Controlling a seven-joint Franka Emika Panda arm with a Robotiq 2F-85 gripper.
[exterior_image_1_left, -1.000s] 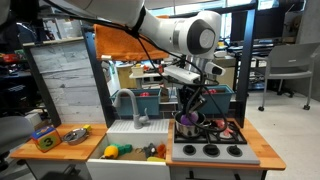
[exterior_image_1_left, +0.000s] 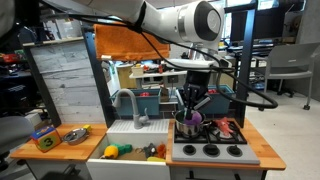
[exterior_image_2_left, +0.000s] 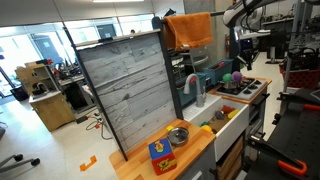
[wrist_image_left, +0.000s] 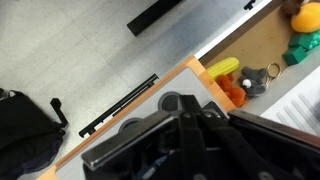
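Over the stove (exterior_image_1_left: 212, 151) at the right of the counter, my gripper (exterior_image_1_left: 188, 103) points down at a metal pot (exterior_image_1_left: 181, 130). A round purple thing (exterior_image_1_left: 194, 117) shows at the pot's top, just below the fingers; whether they touch it cannot be told. In the wrist view the dark fingers (wrist_image_left: 190, 125) are close together at the bottom, with nothing visible between them. The gripper is shut. The purple thing (exterior_image_2_left: 237, 76) also shows in the second exterior view, small and far off.
Left of the stove, the sink basin holds a yellow corn (wrist_image_left: 218, 68), a grey plush (wrist_image_left: 253, 79), a green item (wrist_image_left: 301, 45) and other toys. A tall faucet (exterior_image_1_left: 135, 107) stands behind it. A colourful box (exterior_image_1_left: 45, 138) and a metal bowl (exterior_image_2_left: 178, 134) occupy the left counter.
The wrist has turned slightly, and its black cable loop now swings out farther to the right. My gripper stays above the pot, only slightly shifted. The sink toys have not moved.
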